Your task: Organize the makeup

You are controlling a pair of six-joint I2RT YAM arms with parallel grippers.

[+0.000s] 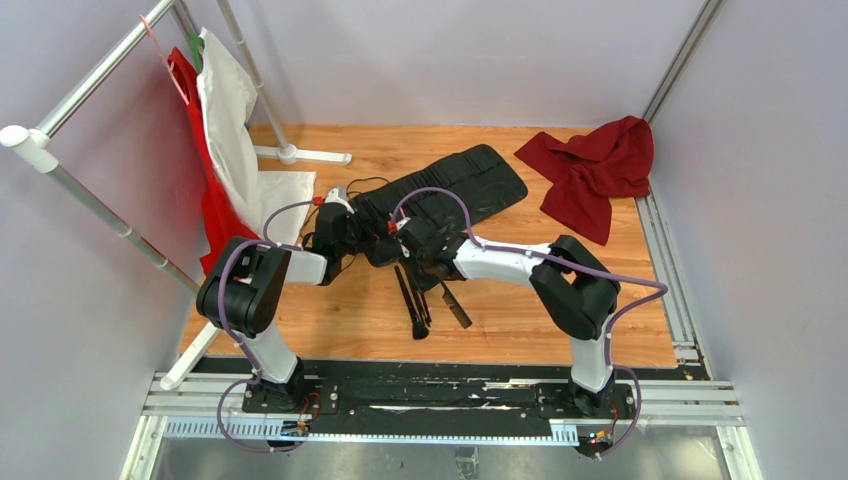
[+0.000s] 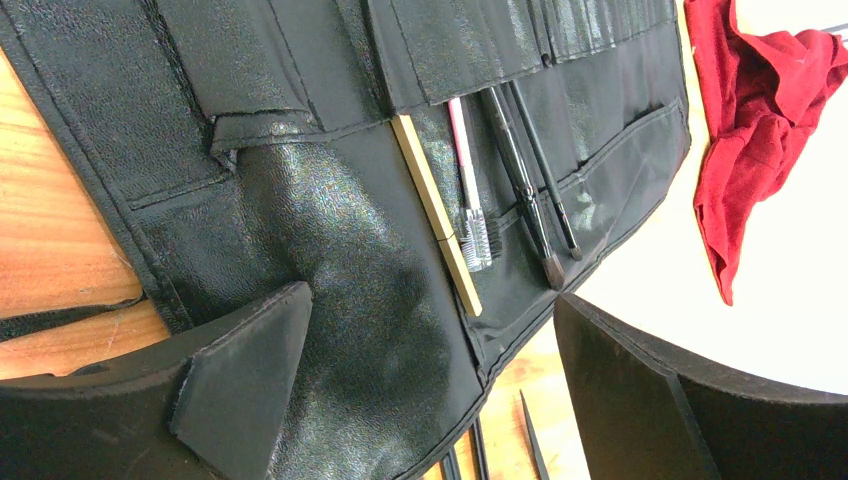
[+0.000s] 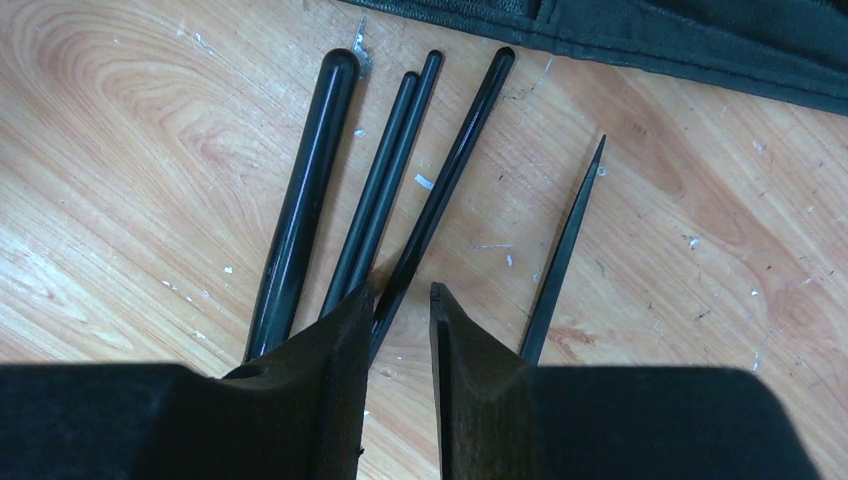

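Note:
Across the left wrist view spreads the black makeup roll (image 2: 370, 280). Its pockets hold a gold stick (image 2: 430, 200), a pink-handled spoolie (image 2: 465, 165) and two dark brushes, one a slim brush (image 2: 520, 180). My left gripper is wide open over the roll, nothing between its fingers. In the right wrist view a thick black handle (image 3: 305, 210), a pair of thin handles (image 3: 385, 180), a slim black stick (image 3: 445, 190) and a pointed comb tail (image 3: 565, 255) lie on the wood. My right gripper stands part open, the slim stick's lower part beside its left finger.
A dark red cloth (image 1: 595, 170) lies at the back right of the table. At left stands a white rack (image 1: 90, 210) with hanging clothes. Both arms' ends are close together near the roll. The front right of the table (image 1: 560, 335) is bare.

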